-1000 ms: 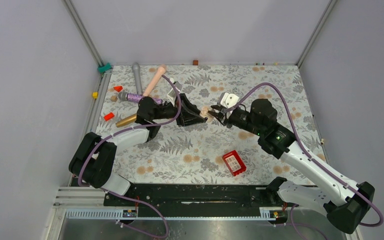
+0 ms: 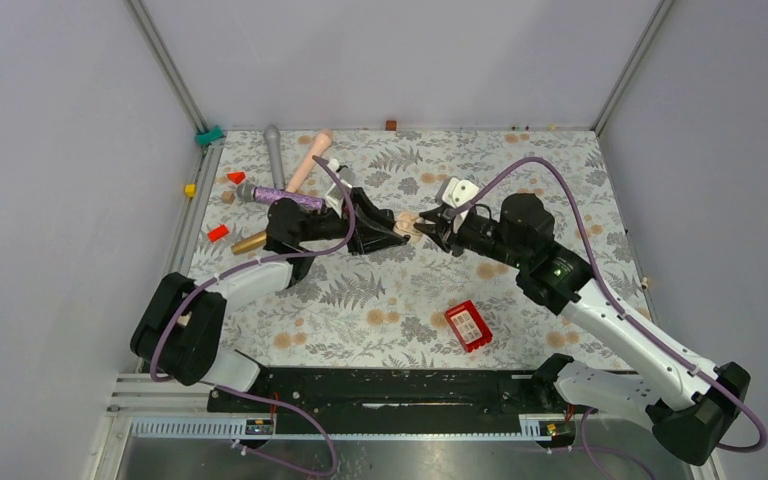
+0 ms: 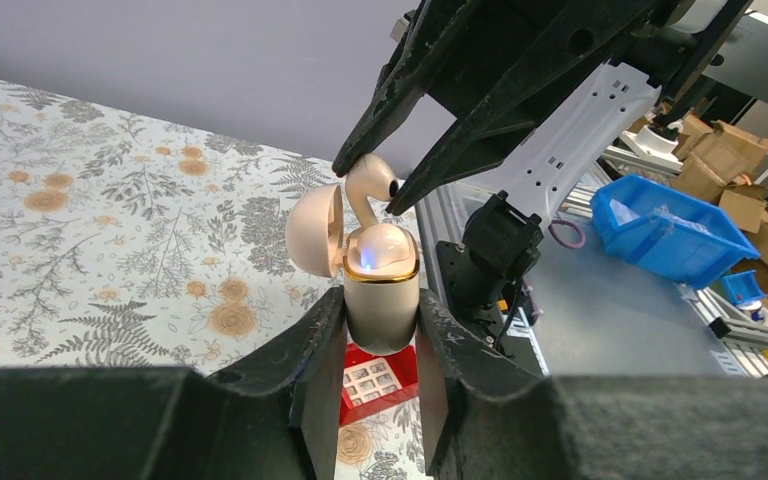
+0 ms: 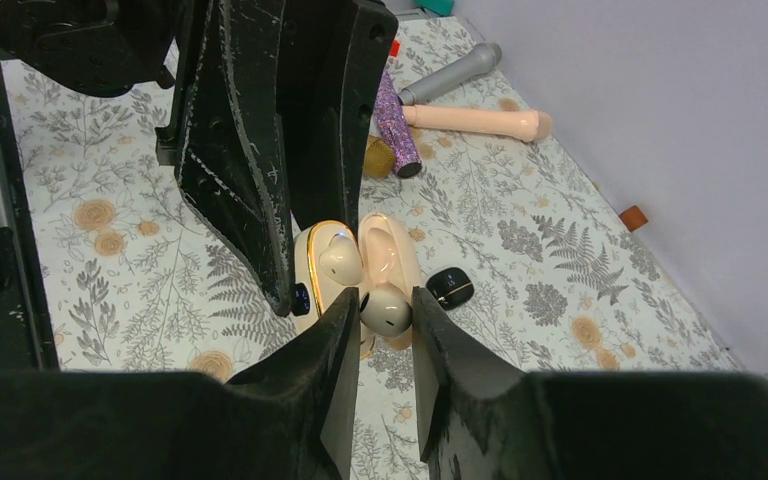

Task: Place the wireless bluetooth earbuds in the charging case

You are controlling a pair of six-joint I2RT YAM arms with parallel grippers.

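A pale pink charging case (image 3: pixel 380 305) with open lid (image 3: pixel 310 230) and a gold rim is held upright in my left gripper, which is shut on it; a blue light glows in it. My right gripper is shut on a pink earbud (image 3: pixel 365 185) just above the case, its stem reaching down toward the opening; whether it touches inside is unclear. In the right wrist view another earbud (image 4: pixel 340 260) sits in the case. Both grippers meet near the middle of the top view.
A red box (image 2: pixel 468 326) lies at the front of the table. Microphones, a purple tube (image 2: pixel 286 198) and small blocks lie at the back left. A dark object (image 4: pixel 450 287) lies behind the case in the right wrist view.
In the top view my left arm and gripper have shifted slightly left over the last second. The right arm has barely moved.
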